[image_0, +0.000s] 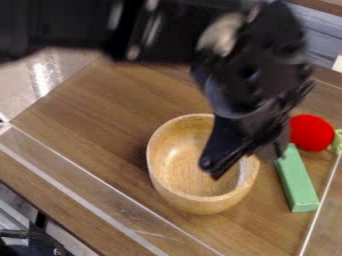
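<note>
A round wooden bowl (187, 185) sits in the middle of the wooden table. My dark gripper (234, 150) hangs over the bowl, its fingers blurred and reaching down over the bowl's right rear part; it looks shut, with nothing visible between the fingers. A green block (298, 185) lies right of the bowl, and a red round object (311, 133) lies behind it at the right, partly beside my gripper.
Clear plastic walls edge the table (94, 120) along the lower left and right sides. The table's left part is bare wood. My arm covers much of the top of the view.
</note>
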